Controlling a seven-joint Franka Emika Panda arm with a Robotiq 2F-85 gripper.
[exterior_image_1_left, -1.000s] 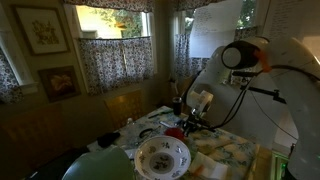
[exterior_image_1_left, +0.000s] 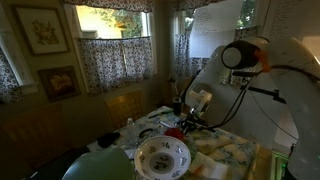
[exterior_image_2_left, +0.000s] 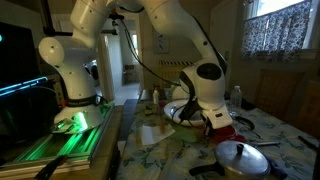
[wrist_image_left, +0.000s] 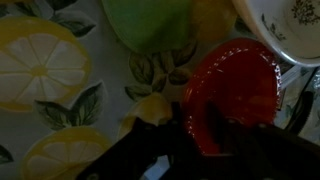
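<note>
A red bowl (wrist_image_left: 235, 85) fills the right middle of the wrist view. The same bowl (exterior_image_2_left: 224, 133) shows on the table in exterior view 2, and a bit of its red side (exterior_image_1_left: 174, 133) in exterior view 1. My gripper is low at the bowl's near left rim, one dark finger by the outer edge and another over the inside. In exterior view 2 the gripper (exterior_image_2_left: 210, 130) points down beside the bowl. The fingers are dark and blurred, so whether they touch the rim cannot be made out.
A green round item (wrist_image_left: 150, 22) and a pale patterned dish (wrist_image_left: 292, 25) lie close to the red bowl. A lidded metal pot (exterior_image_2_left: 243, 160) stands near the front right of exterior view 2. A white patterned bowl (exterior_image_1_left: 162, 158) is in front in exterior view 1. The tablecloth has lemons.
</note>
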